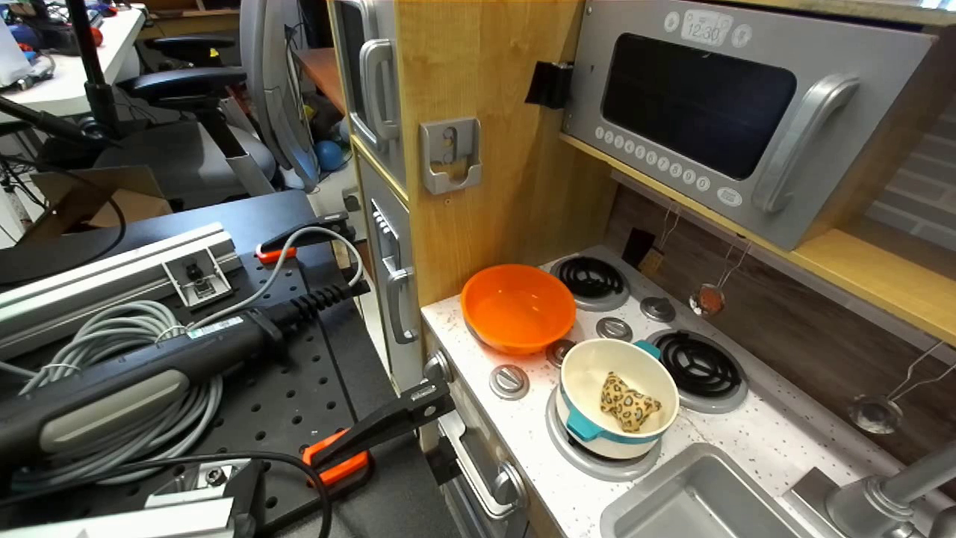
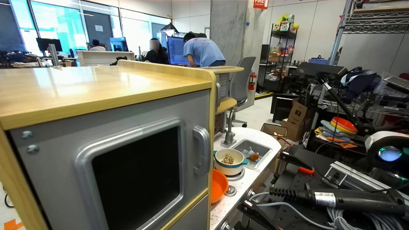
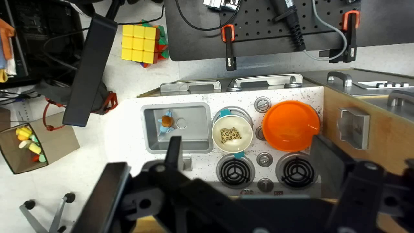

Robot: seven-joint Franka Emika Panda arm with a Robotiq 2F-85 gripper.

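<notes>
A cream pot with teal handles (image 1: 585,429) sits on a front burner. Inside it lies a small leopard-print cloth item (image 1: 628,403), also visible from above in the wrist view (image 3: 230,134). Beside the pot is an empty orange bowl (image 1: 517,308). In the grey sink (image 3: 149,134) rests a blue and brown plush toy (image 3: 167,122). My gripper is open high over the counter, its fingers (image 3: 174,153) wide apart and nothing visible between them. Neither exterior view shows the gripper.
A microwave (image 1: 699,112) and shelf overhang the back of the counter. The wooden side panel (image 1: 502,161) rises behind the bowl. The faucet (image 1: 883,498) stands by the sink. Black clamps (image 1: 385,421) and cables lie on the dark table (image 1: 305,376) opposite.
</notes>
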